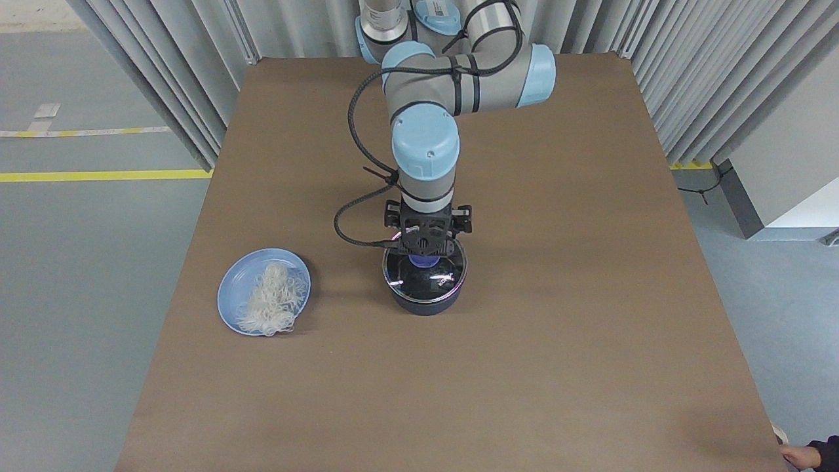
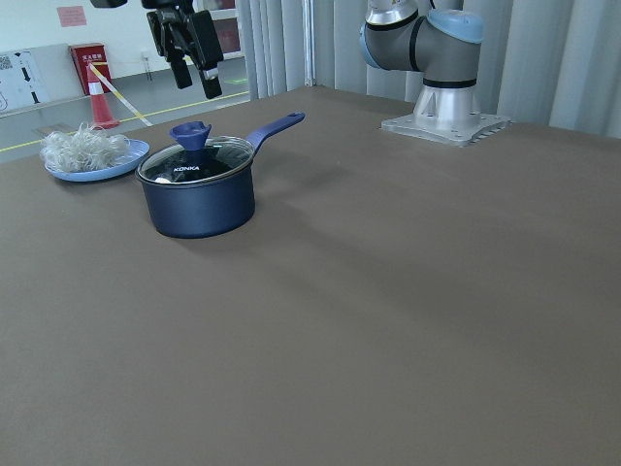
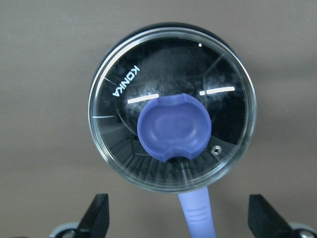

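A dark blue saucepan with a glass lid and a purple lid knob stands on the brown table, its handle pointing toward the robot's base. My gripper hangs open above the pot, in the front view over the lid's back half, with nothing between its fingers. Left of the pot in the front view, a light blue plate holds a heap of white noodle-like strands.
The robot base is at the back of the table. The table's right and front parts are clear. A person's hand shows at the front right edge.
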